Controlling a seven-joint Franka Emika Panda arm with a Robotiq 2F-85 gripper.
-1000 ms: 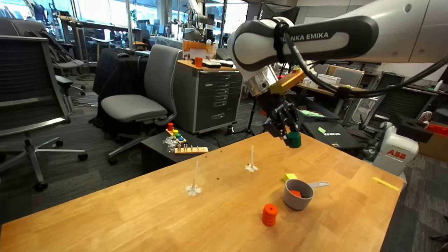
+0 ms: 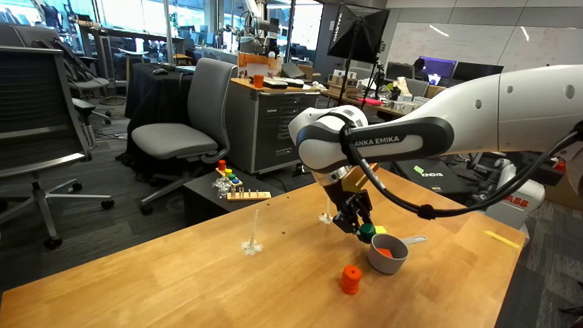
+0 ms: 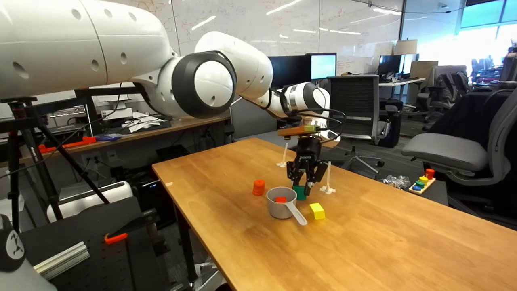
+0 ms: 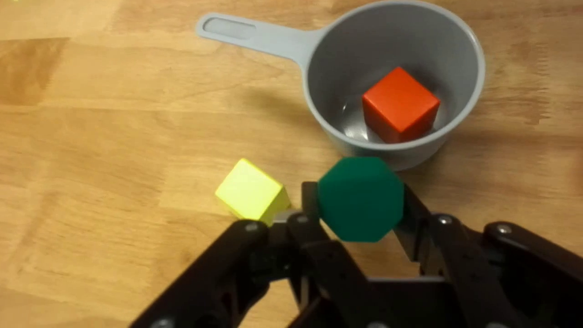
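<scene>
A green octagonal block [image 4: 361, 199] is held between the fingertips of my gripper [image 3: 303, 188], which is shut on it. In the wrist view the block is just short of the grey measuring cup [image 4: 333, 123], overlapping its near outer wall. Whether block and cup touch, or the block rests on the table, I cannot tell. Inside the cup lies a red block [image 4: 401, 104]. A yellow block [image 4: 251, 191] sits on the table left of my fingers in the wrist view.
A stack of orange-red discs [image 2: 350, 279] stands near the cup. Two thin upright pegs, one peg [image 2: 253, 232] and another peg [image 3: 284, 156], are fixed to the wooden table [image 2: 164, 268]. A wide stretch of table on the left in exterior view 1 is clear.
My gripper has come down with the green block, from high over the table's far side to low beside the cup. The cup, discs and yellow block look unmoved.
</scene>
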